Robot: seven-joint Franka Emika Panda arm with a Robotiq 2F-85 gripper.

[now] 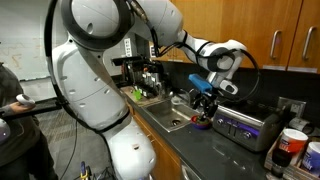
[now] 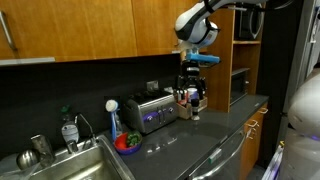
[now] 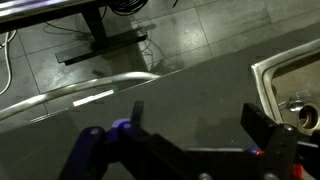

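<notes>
My gripper point(image 1: 204, 116) hangs over the dark counter point(image 1: 195, 150), pointing down. In the wrist view its two fingers point(image 3: 92, 140) stand wide apart at left and right, so the gripper is open. Only bare counter shows between them. A bowl with red and green items point(image 2: 127, 141) rests on the counter near the sink. From exterior view 1 my gripper partly covers that bowl, and just a red edge shows at the bottom right of the wrist view.
A silver toaster point(image 2: 153, 110) stands against the back wall. The metal sink point(image 1: 174, 118) lies to one side, with bottles behind it. Cups and cans point(image 1: 289, 147) crowd the counter's other end. The front counter is clear.
</notes>
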